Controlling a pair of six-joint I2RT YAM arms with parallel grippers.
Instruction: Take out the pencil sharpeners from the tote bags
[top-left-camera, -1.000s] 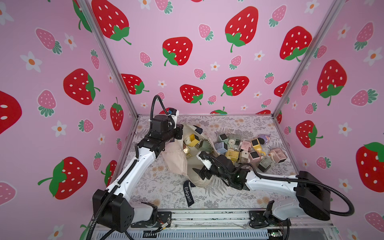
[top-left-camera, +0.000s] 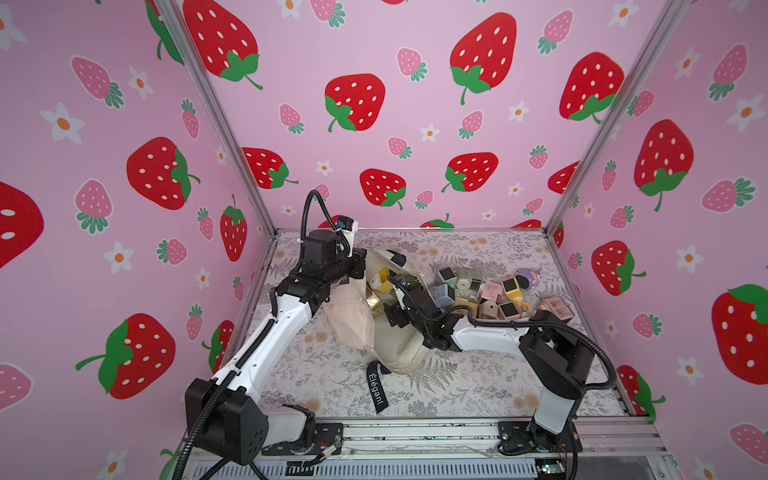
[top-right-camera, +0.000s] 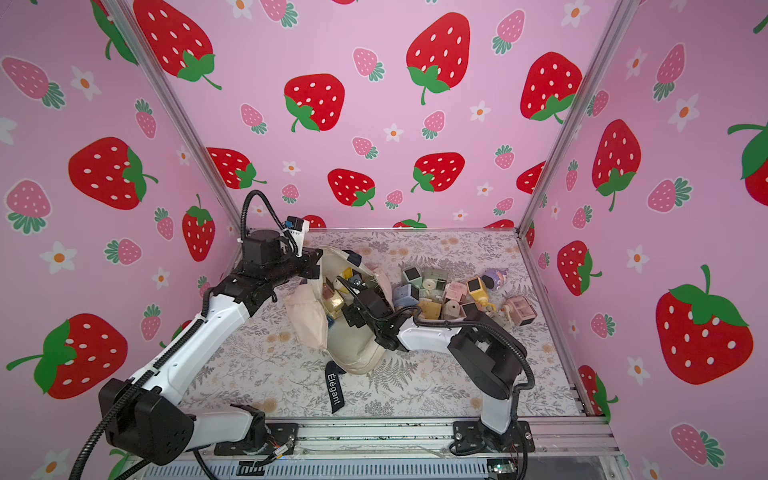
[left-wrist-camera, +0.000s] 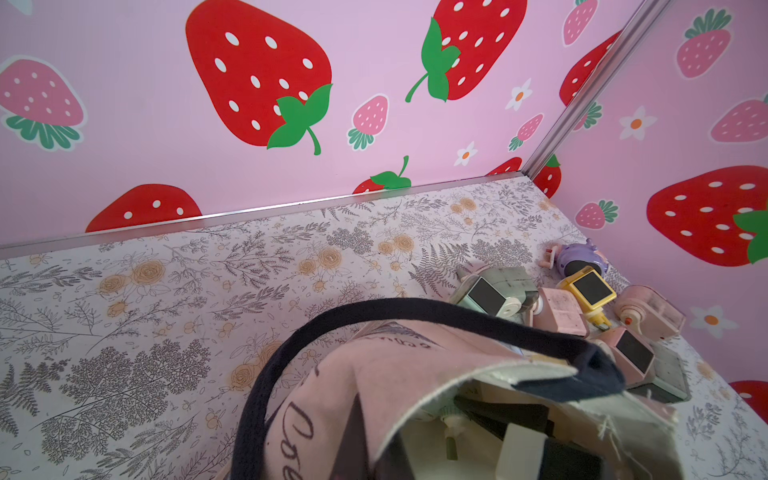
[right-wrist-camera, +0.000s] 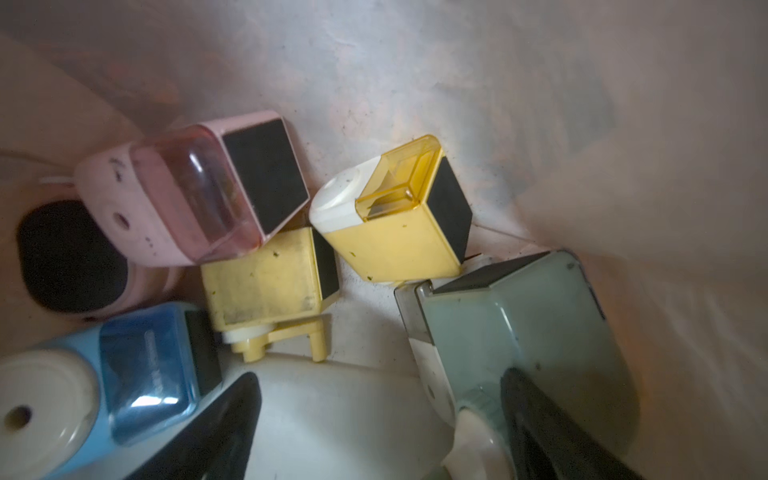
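Note:
A cream-pink tote bag (top-left-camera: 349, 320) lies open in the middle of the table. My left gripper (top-left-camera: 356, 264) is at its upper left rim; in the left wrist view its fingers are shut at the pink fabric. My right gripper is inside the bag, fingers apart with nothing held between them. Before it lie a pink sharpener (right-wrist-camera: 176, 192), two yellow sharpeners (right-wrist-camera: 384, 240), a blue sharpener (right-wrist-camera: 140, 380) at lower left and a green sharpener (right-wrist-camera: 528, 336) beside the right finger.
Several sharpeners (top-left-camera: 491, 292) are packed on the table right of the bag, with a pink one (top-left-camera: 555, 308) at the far right. A dark strap (top-left-camera: 376, 388) lies at the front. The back of the table has free room.
My right gripper has moved forward and up-left, deeper into the bag, with its arm drawing toward the table's middle. The left arm has not moved.

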